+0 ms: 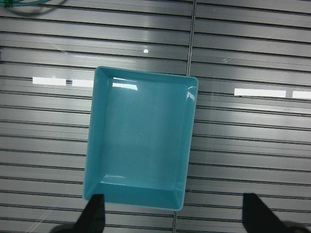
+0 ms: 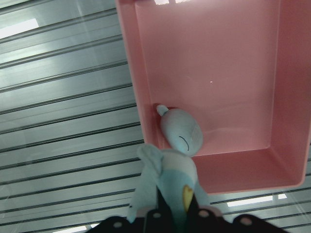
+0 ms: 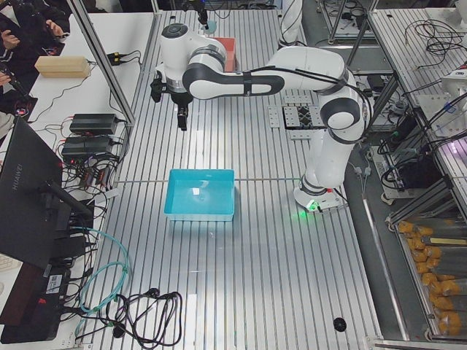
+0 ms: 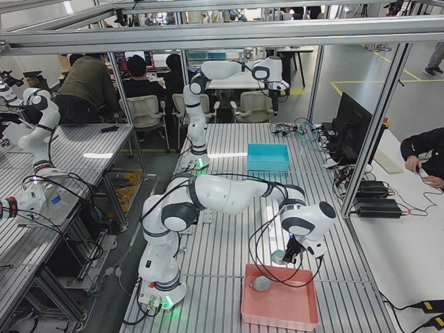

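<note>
My left gripper hangs open over the slatted table, its fingers apart with nothing between them, above the empty blue bin (image 1: 138, 131). My right gripper is shut on a light blue plush toy (image 2: 167, 172) with a yellow patch, held at the near edge of the pink bin (image 2: 218, 58). A second small grey-blue plush (image 2: 181, 131) lies inside the pink bin along its side. In the right camera view the pink bin (image 4: 279, 305) stands at the near end of the table, with the held toy (image 4: 279, 257) just beyond it.
A monitor (image 3: 29, 219), black power units (image 3: 91, 124) and loose cables (image 3: 146, 317) line one side of the table. Metal frame posts (image 4: 364, 159) rise at the edges. The table around the blue bin is mostly clear.
</note>
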